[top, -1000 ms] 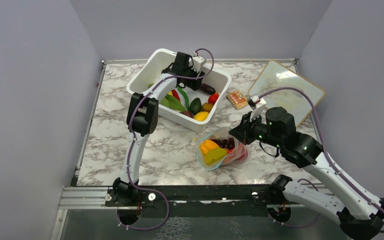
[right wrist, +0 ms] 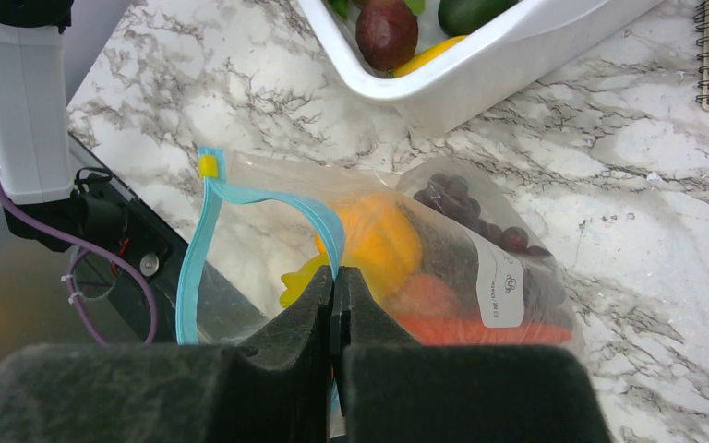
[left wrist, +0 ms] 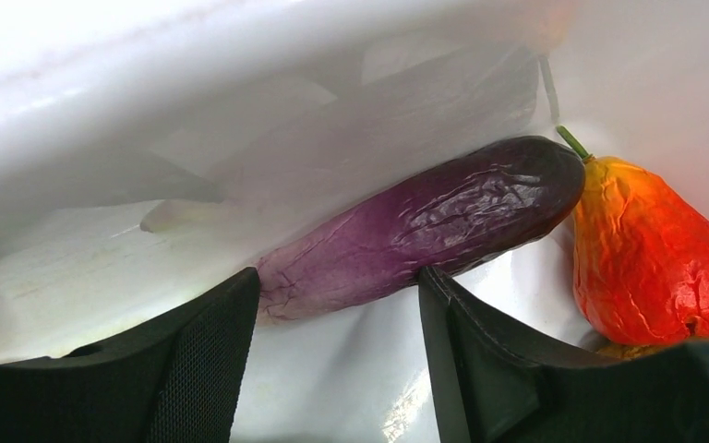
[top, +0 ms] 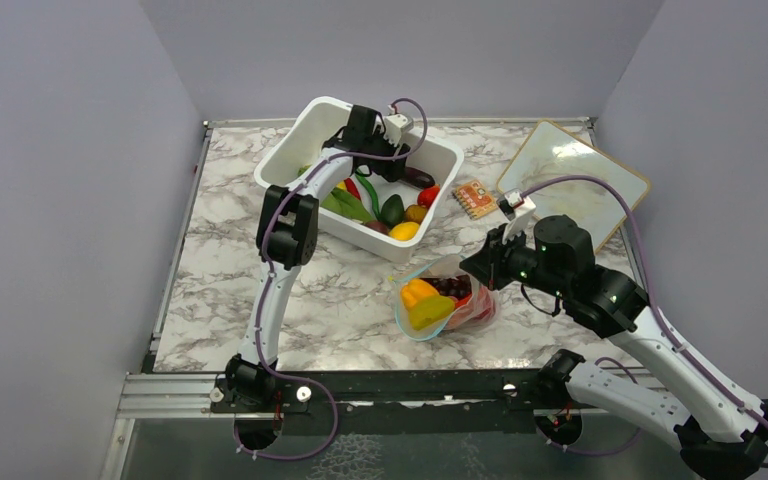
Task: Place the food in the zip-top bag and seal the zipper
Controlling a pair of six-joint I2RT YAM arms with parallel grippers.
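In the white bin [top: 280,165], my left gripper is part open around a purple eggplant [left wrist: 480,198], fingertips at its side; whether they press on it is unclear. A red-orange pepper [left wrist: 655,254] lies beside it. The zip top bag [right wrist: 508,286] on the table holds grapes, yellow and red food. My right gripper is shut at the bag's blue zipper edge [right wrist: 291,201], which runs into its fingertips.
An orange notebook [top: 475,198] and a white board [top: 550,160] lie right of the bin. The table's left part [top: 210,270] is clear. Other produce fills the bin's front.
Both arms have shifted only very slightly; the bag and its contents look the same.
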